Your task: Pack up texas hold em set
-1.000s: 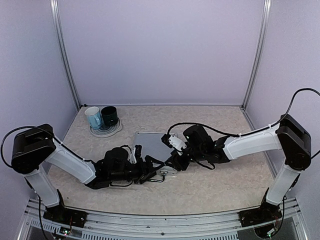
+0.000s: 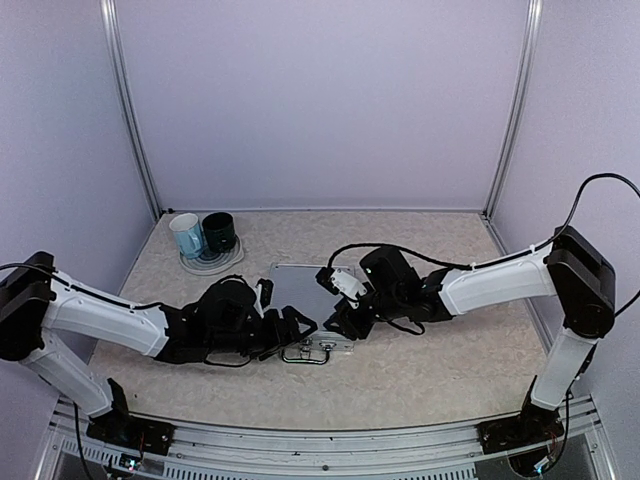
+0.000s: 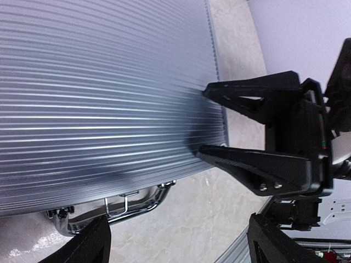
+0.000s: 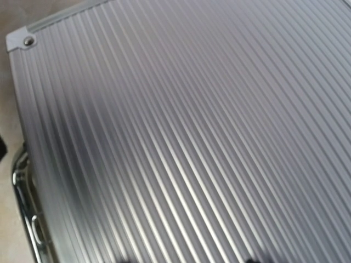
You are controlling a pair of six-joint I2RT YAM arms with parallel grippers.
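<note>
A silver ribbed case lies flat on the table with its lid down, and its chrome handle points to the table's front. My left gripper is over the front edge near the handle. Its dark fingers stand wide apart at the bottom of the left wrist view, with nothing between them. Across the case's front right part reaches my right gripper, open and empty, its tips close over the lid. Whether they touch it I cannot tell. Cards and chips are not visible.
At the back left, a light blue mug and a black mug stand on a clear round plate. The table is bare to the right and in front.
My left gripper has drawn back slightly to the left, its elbow swung out the same way, uncovering more of the handle. The right gripper has shifted slightly left. The case stays put.
</note>
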